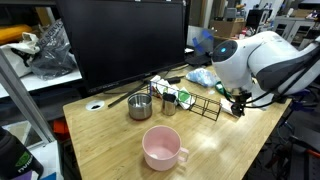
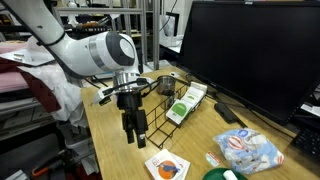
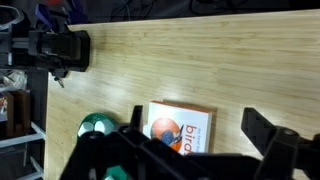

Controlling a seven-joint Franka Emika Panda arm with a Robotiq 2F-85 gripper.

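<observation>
In the wrist view a square white book or box (image 3: 181,122) with an orange circle and the word "birdos" or similar lies flat on the wooden table. My open gripper hangs over its near side, the dark fingers (image 3: 264,133) apart and nothing held between them. Seen in exterior view 2, the square item (image 2: 166,166) lies in front and to the right of my gripper (image 2: 135,137), which points down above the table. From exterior view 1, the gripper (image 1: 247,104) partly hides the item.
A black wire rack (image 2: 165,118) holding a white-and-green box (image 2: 186,103) stands beside the arm. A green plate (image 2: 217,174), a plastic bag (image 2: 247,150) and a monitor (image 1: 134,40) are nearby. In exterior view 1, a pink mug (image 1: 163,148) stands at the front of the table and metal pots (image 1: 140,106) stand farther back.
</observation>
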